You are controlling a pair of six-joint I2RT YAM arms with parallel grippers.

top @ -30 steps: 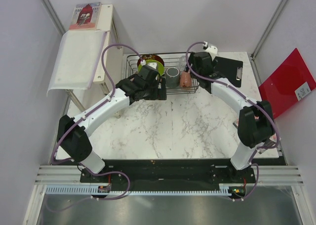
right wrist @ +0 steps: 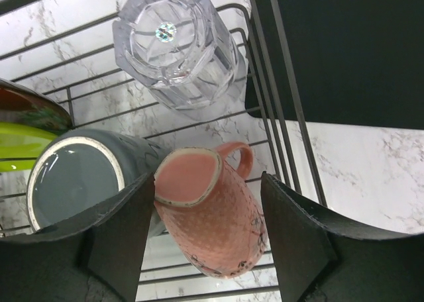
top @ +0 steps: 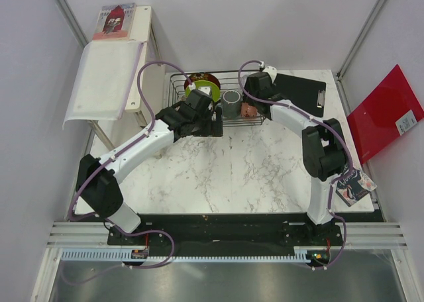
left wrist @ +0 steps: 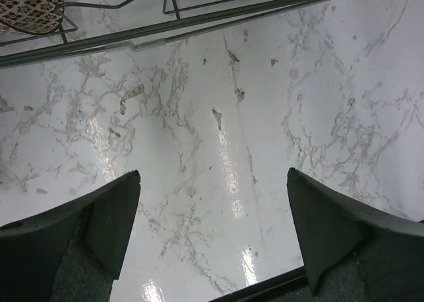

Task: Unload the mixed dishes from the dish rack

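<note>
A pink mug (right wrist: 215, 229) with a handle leans base-up at the right end of the dark wire dish rack (top: 179, 83). My right gripper is shut on it, one finger on each side; the mug is still within the rack. Left of it lies a grey mug (right wrist: 76, 179), and behind it stands a clear faceted glass (right wrist: 175, 47). A green plate (top: 211, 87) and a dark brown dish (top: 199, 77) stand farther left. My left gripper hangs open over bare marble tabletop in front of the rack, with nothing between its fingers.
A white shelf (top: 142, 27) stands to the left of the rack. Behind and right of the rack lies a black board (top: 301, 93). A brown patterned item (left wrist: 30, 7) shows at the rack's edge. The front middle of the table (top: 245, 176) is clear.
My right arm has swung left from beside the rack, bringing its gripper over the pink mug, which it now partly covers in the top view. My left arm has stayed still.
</note>
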